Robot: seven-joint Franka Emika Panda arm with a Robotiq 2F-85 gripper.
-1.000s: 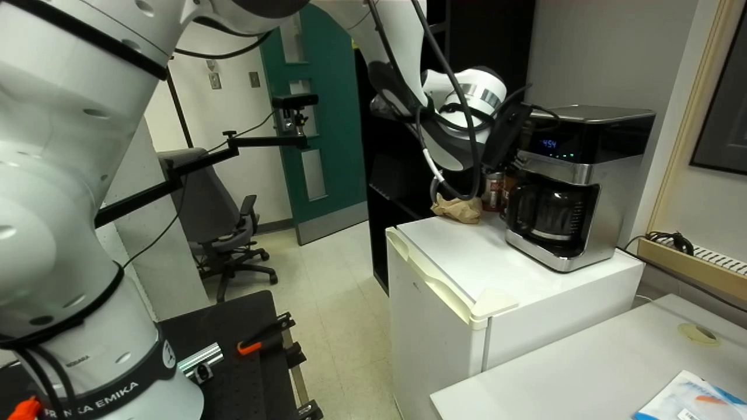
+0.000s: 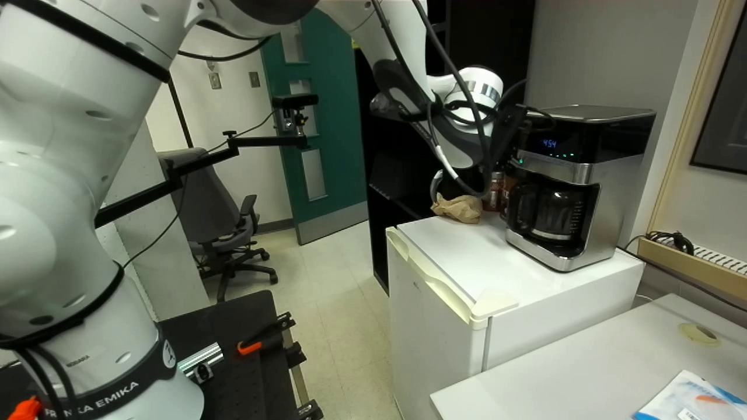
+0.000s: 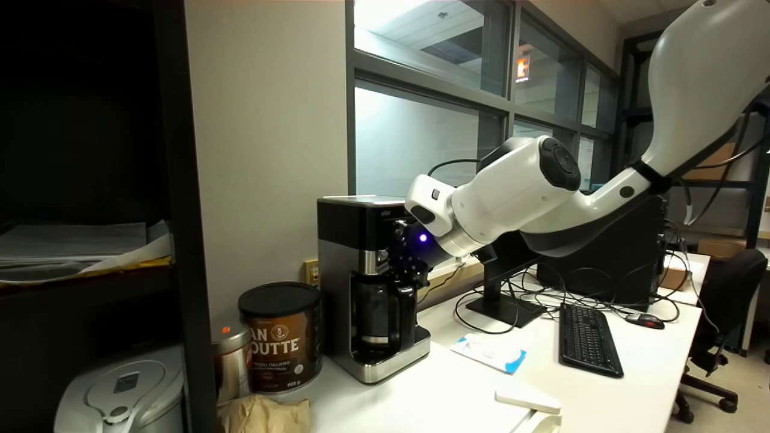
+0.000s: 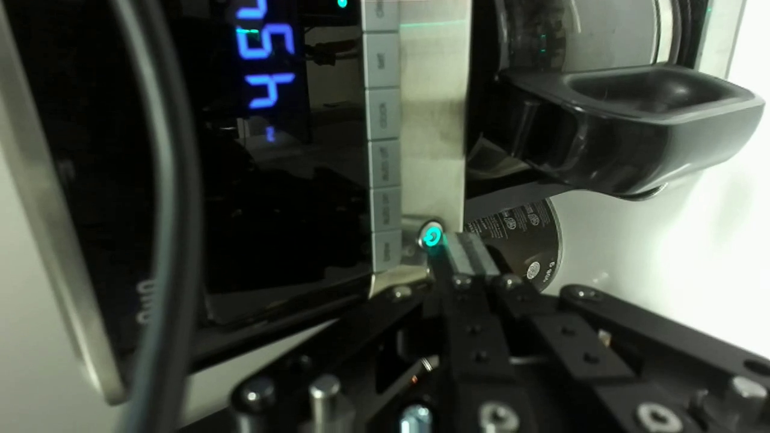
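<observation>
A black and steel coffee maker [image 2: 586, 182] stands upright with its glass carafe [image 3: 375, 317] inside. Its round power button [image 4: 431, 236] glows green in the wrist view, at the end of a row of grey buttons [image 4: 383, 115]. Right beside that button are the tips of my gripper, shut, with nothing visible between them. Whether they touch the button or the steel panel, I cannot tell. Blue digits [image 4: 267, 72] shine on the dark display. In exterior view 2 my hand [image 3: 433, 242] is at the machine's front.
A coffee tin [image 3: 281, 335] and a crumpled paper bag [image 2: 458, 209] sit beside the machine on the white fridge top [image 2: 462, 252]. The carafe handle [image 4: 642, 122] juts out near my fingers. A loose cable [image 4: 173, 216] crosses the wrist view. The front of the fridge top is clear.
My hand has shifted slightly left in exterior view 1, and its cable hangs differently. A green light now shows at the machine's lower left panel, where none was visible before.
</observation>
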